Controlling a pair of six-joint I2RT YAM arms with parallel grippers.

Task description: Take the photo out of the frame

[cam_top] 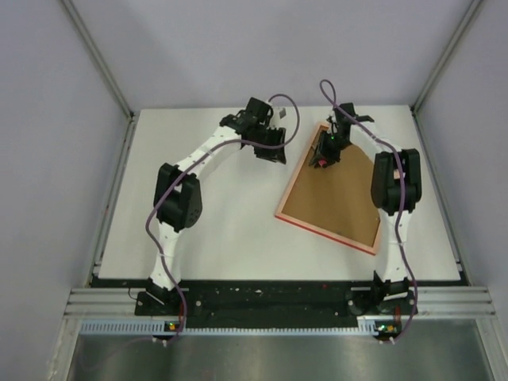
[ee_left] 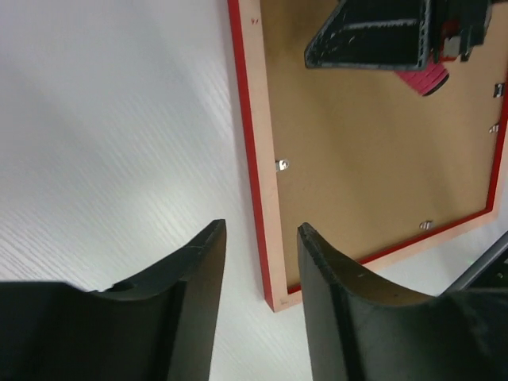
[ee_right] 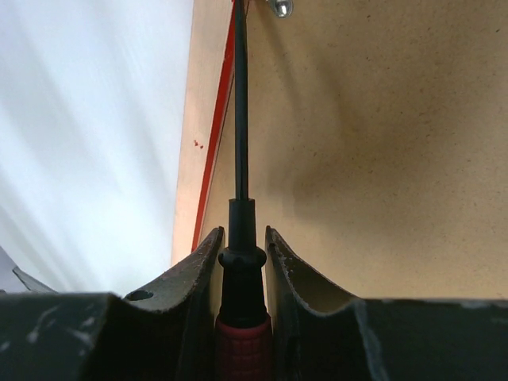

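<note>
The picture frame [cam_top: 325, 236] lies back side up, its brown backing board [cam_top: 337, 198] bordered by pale wood with a red outer edge. Small metal tabs [ee_left: 282, 165] stand along its inner edge. My right gripper is shut on a screwdriver [ee_right: 241, 286] with a black and red handle. The thin shaft reaches toward a metal tab [ee_right: 282, 7] at the frame's edge; its tip is out of view. My left gripper stands partly open above the frame's left side, nothing between its fingers. The photo is hidden.
The white table [cam_top: 230, 222] is clear to the left of the frame and in front of it. Both grippers are close together near the frame's far left portion. The right arm [cam_top: 397, 178] reaches over the frame's right side.
</note>
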